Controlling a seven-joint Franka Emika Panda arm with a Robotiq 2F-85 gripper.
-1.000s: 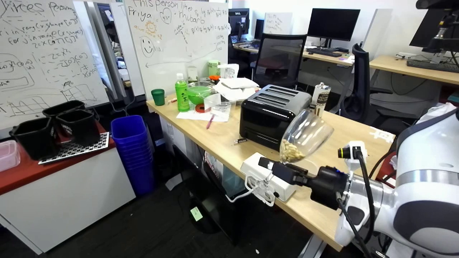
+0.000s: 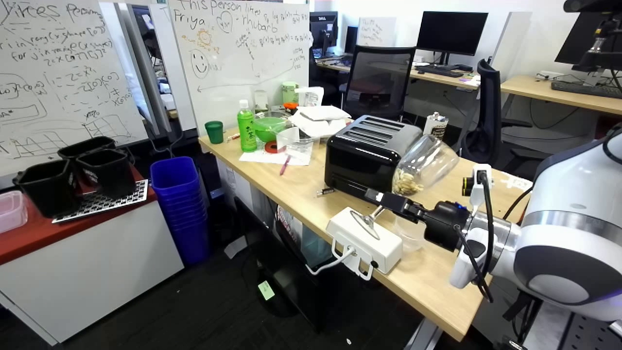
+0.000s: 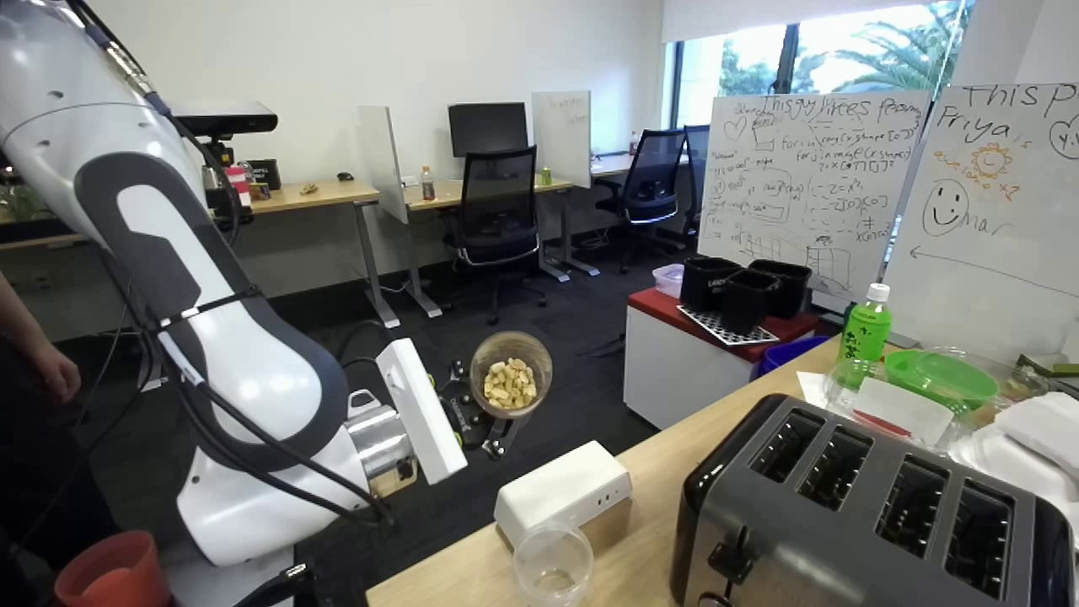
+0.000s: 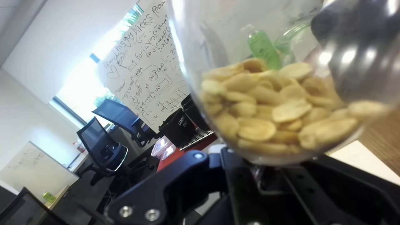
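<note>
A clear stemmed glass with peanuts in the bottom of its bowl hangs above the table. My gripper is shut on its stem, just below the bowl. In exterior view 1 the glass leans, its mouth toward the upper right and its round foot toward the lower left. Looking in exterior view 2, I see into the bowl and the peanuts inside. Lower down, a clear plastic cup stands on the table beside the white box, to its right; it seems empty.
A black four-slot toaster stands close behind the glass. Beyond it are a green bottle, a green bowl and white packages. The table's front edge runs below the white box. Bare tabletop lies to the toaster's right.
In exterior view 1 my gripper and the glass have moved up and to the right. The peanuts remain in the bowl, and the gripper still holds the stem.
</note>
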